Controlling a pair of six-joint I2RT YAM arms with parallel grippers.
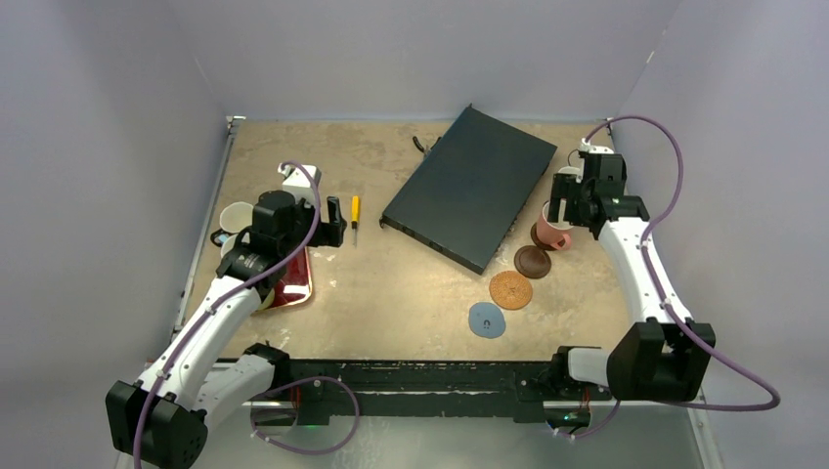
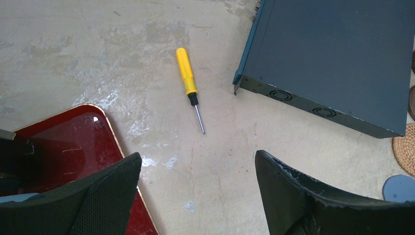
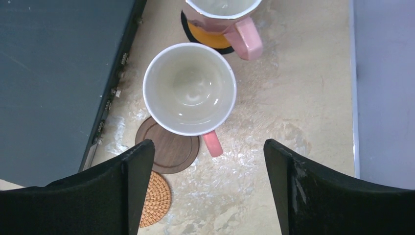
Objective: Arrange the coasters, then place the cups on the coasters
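Observation:
A pink cup (image 1: 553, 231) with white interior (image 3: 188, 88) stands at the right, beside and partly over a dark wooden coaster (image 3: 167, 149). Another dark coaster (image 1: 532, 262) lies in front of it, then a woven coaster (image 1: 510, 290) and a grey-blue one (image 1: 486, 319). A second pink cup (image 3: 210, 19) stands behind, by a black-and-yellow coaster (image 3: 207, 38). My right gripper (image 1: 562, 198) hangs open above the cup, nothing between its fingers. My left gripper (image 1: 331, 222) is open above the left of the table, near a red tray (image 2: 63, 152).
A large dark metal box (image 1: 467, 186) fills the back middle. A yellow screwdriver (image 1: 355, 210) lies left of it. White cups (image 1: 237, 217) stand at the far left. Walls border back and sides; the front middle is clear.

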